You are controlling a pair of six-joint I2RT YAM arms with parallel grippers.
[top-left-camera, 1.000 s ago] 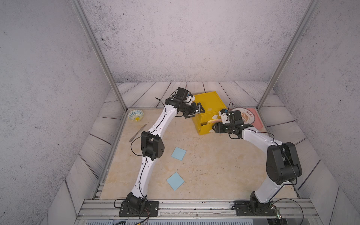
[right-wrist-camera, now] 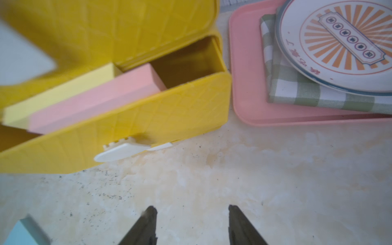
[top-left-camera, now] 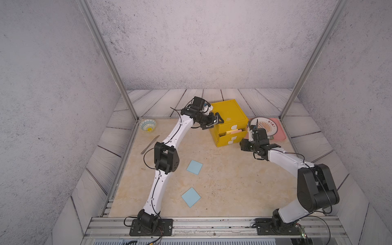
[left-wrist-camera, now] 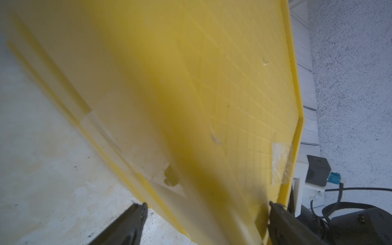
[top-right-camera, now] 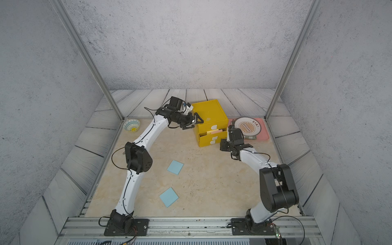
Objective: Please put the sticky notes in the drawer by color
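The yellow drawer cabinet [top-left-camera: 229,112] stands at the back, its top drawer shut. Below that, an open drawer [right-wrist-camera: 179,102] holds a yellow sticky-note pad [right-wrist-camera: 69,91] and a pink sticky-note pad [right-wrist-camera: 98,98] side by side. Two light blue sticky-note pads lie on the table, one nearer the cabinet [top-left-camera: 194,167] and one near the front [top-left-camera: 191,197]. Around the cabinet's upper left edge, my left gripper has its fingers spread; whether both touch it is unclear. In front and to the right of the open drawer, my right gripper is open and empty.
A pink tray [right-wrist-camera: 249,102] with a checked cloth and a round plate [right-wrist-camera: 347,36] is right of the cabinet. A patterned bowl [top-left-camera: 147,125] and a thin grey stick [top-left-camera: 150,145] lie at the left. The front right table is bare.
My right gripper has moved right and slightly forward, away from the open drawer, uncovering its front and handle. The left arm has barely moved.
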